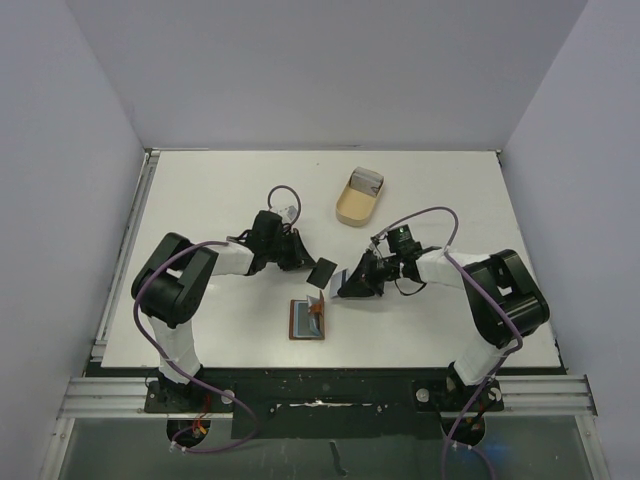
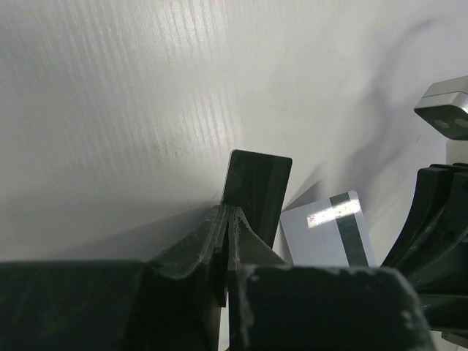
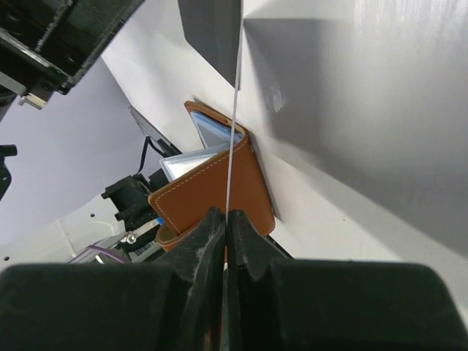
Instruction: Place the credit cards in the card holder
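My left gripper [image 1: 303, 262] is shut beside a dark card [image 1: 321, 273]; in the left wrist view the dark card [image 2: 256, 179] stands just beyond its fingertips, and whether they grip it cannot be seen. My right gripper is shut on a thin card seen edge-on. In the left wrist view a silver card with a dark stripe [image 2: 314, 234] is at right, by the right gripper. The open brown card holder [image 3: 197, 186], with clear sleeves, lies below the cards in the top view [image 1: 307, 320].
A tan open box [image 1: 355, 203] with a grey insert lies at the back centre. The white table [image 1: 200, 320] is otherwise clear at both sides and along the back.
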